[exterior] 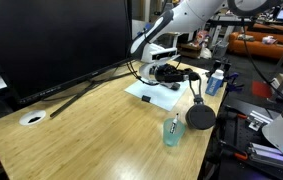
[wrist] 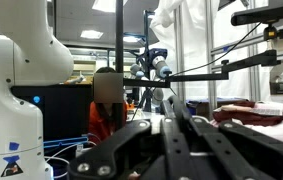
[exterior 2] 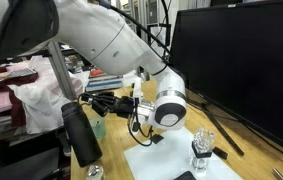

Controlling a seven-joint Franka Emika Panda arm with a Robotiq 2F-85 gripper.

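Observation:
A dark, round-bodied container (exterior: 200, 117) hangs at the right of the table in exterior view 1, below my gripper (exterior: 194, 82). A thin dark piece links the two, and the gripper appears shut on the container's upper part; the exact grip is too small to make out. From exterior view 2 the same black container (exterior 2: 79, 135) looks tall and cylindrical. Left of it in exterior view 1 stands a translucent green cup (exterior: 173, 131) with a pale stick-like item in it. The wrist view shows the dark gripper parts along the bottom, but no container.
A white sheet (exterior: 153, 94) lies under the white arm (exterior: 151, 50), with small items around. A silver-blue can (exterior: 216, 82) is at the table's right edge. A large black monitor (exterior: 56, 45) lines the back. The left of the tabletop is bare except for a white-rimmed cable hole and a dark leg of the monitor's stand.

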